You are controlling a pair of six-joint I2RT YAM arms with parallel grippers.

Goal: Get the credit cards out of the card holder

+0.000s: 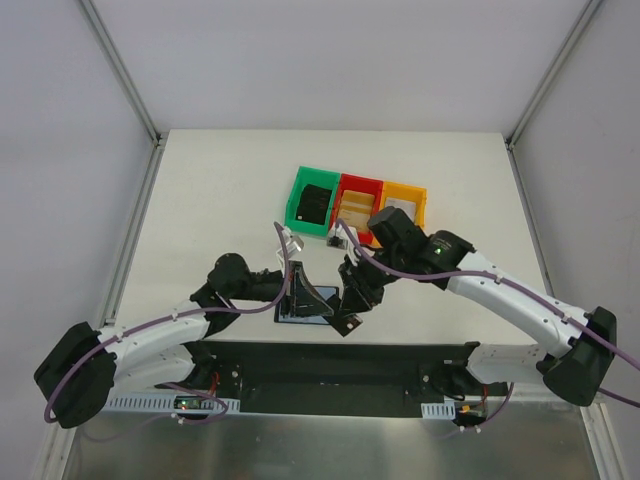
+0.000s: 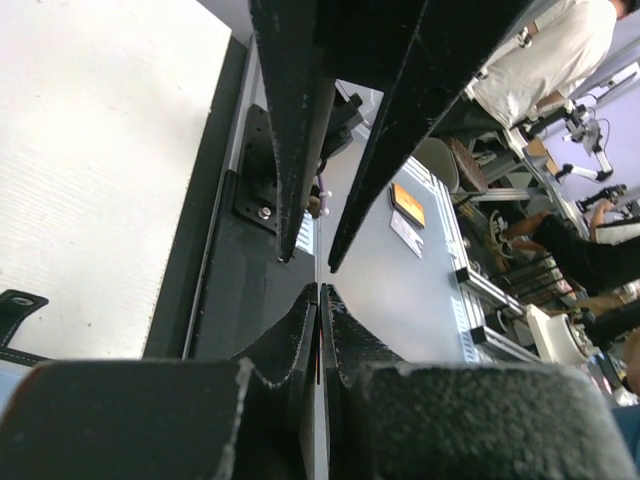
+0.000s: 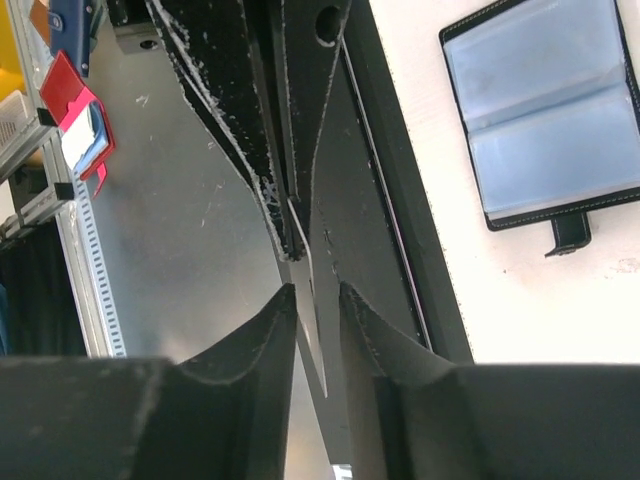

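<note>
The open card holder (image 3: 540,110), black-edged with clear blue sleeves, lies on the white table, partly hidden under my left arm in the top view. My left gripper (image 1: 318,305) is in front of it near the table edge; in the left wrist view its fingertips meet. A thin dark card (image 1: 345,323) is between the two grippers; in the right wrist view it appears edge-on (image 3: 310,310). My right gripper (image 1: 356,298) is beside the left one, its fingertips slightly apart around the lower part of the card; whether they grip it is unclear.
Green (image 1: 292,207), red (image 1: 355,181) and orange (image 1: 405,191) bins stand behind the grippers, holding dark and light items. The table is clear at left and right. A dark gap and metal rail run along the front edge.
</note>
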